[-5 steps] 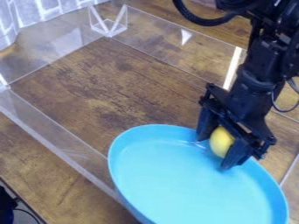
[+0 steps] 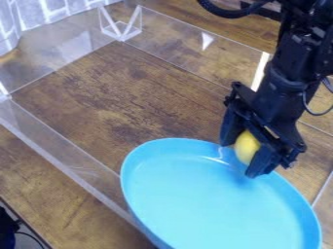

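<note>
A yellow oval object (image 2: pixel 246 147) sits between the fingers of my black gripper (image 2: pixel 250 146), which is shut on it at the upper right edge of a large light-blue oval plate (image 2: pixel 208 209). The gripper hides part of the object, and whether it touches the plate is unclear.
The plate lies on a wooden floor inside a clear-walled tray (image 2: pixel 58 150). Bare wood fills the upper left and middle of the tray. A white grid-like thing (image 2: pixel 19 24) stands at the top left, and dark cables show at the bottom left.
My gripper and the yellow object have risen slightly over the last second. The plate stays where it was.
</note>
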